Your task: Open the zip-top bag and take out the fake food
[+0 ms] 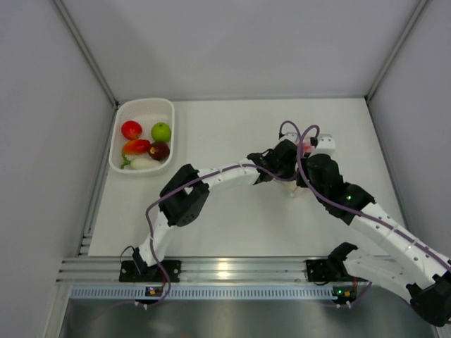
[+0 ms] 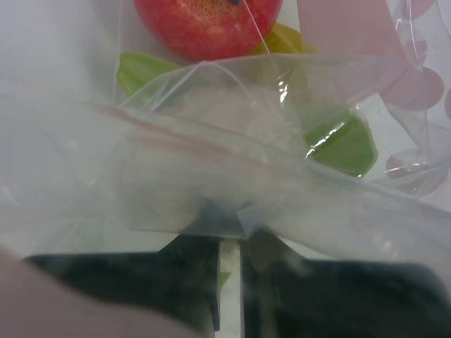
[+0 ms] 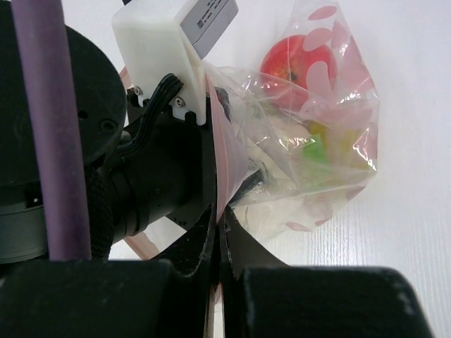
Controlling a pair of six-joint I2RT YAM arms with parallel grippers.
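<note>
The clear zip bag with pink dots holds a red fruit, also showing through plastic in the right wrist view, plus green and yellow pieces. My left gripper is shut at the bag's plastic, with folds draped above its fingers. My right gripper is shut at the bag's pink-tinted edge, which runs down between its fingertips. In the top view both wrists meet over the bag and hide most of it.
A white bin of fake produce sits at the left of the table. The table's middle and back are clear.
</note>
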